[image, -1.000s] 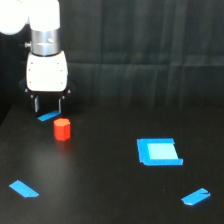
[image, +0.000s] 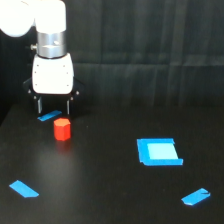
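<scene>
A small red block (image: 62, 130) stands on the black table at the left, in the camera view. My gripper (image: 54, 108) hangs under the white hand, above and behind the block as seen from the camera. Its two dark fingers (image: 39, 104) are spread apart, with nothing visible between them. The block appears clear of the fingers, though the exact depth between them is hard to judge. To the right lies a pale square (image: 161, 151) framed in blue tape (image: 145, 152).
Blue tape strips lie flat at the front left (image: 24, 189), front right (image: 195, 197) and behind the block (image: 50, 115). A dark curtain (image: 140, 50) hangs at the back. The middle of the table is bare.
My gripper has shifted a little to the right, and its fingers appear slightly wider apart. The red block and the taped square have stayed put.
</scene>
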